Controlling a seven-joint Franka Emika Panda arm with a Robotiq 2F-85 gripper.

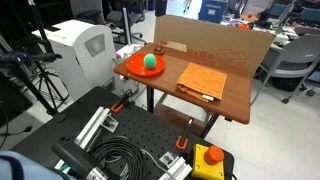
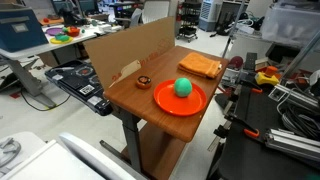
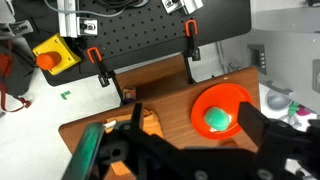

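A round green object (image 1: pixel 151 61) sits on a red-orange plate (image 1: pixel 134 69) at one end of the wooden table; the green object (image 2: pixel 183 87) and plate (image 2: pixel 196 106) also show clearly in exterior view 2. Toward the table's other end lies a flat orange cloth (image 1: pixel 202 82), seen again as a folded cloth (image 2: pixel 203 66). From above, the wrist view has the plate (image 3: pixel 207 96) with the green object (image 3: pixel 216 118) right of centre, and the cloth (image 3: pixel 151 123) partly hidden by dark gripper parts. My gripper is open above the table, with nothing visibly held.
A brown ring (image 2: pixel 144 82) lies near the plate. Upright cardboard (image 1: pixel 215 42) borders the table's back edge. A black base (image 1: pixel 150 135) with cables and a yellow box with a red button (image 1: pixel 212 156) stand in front. Bare wood separates plate and cloth.
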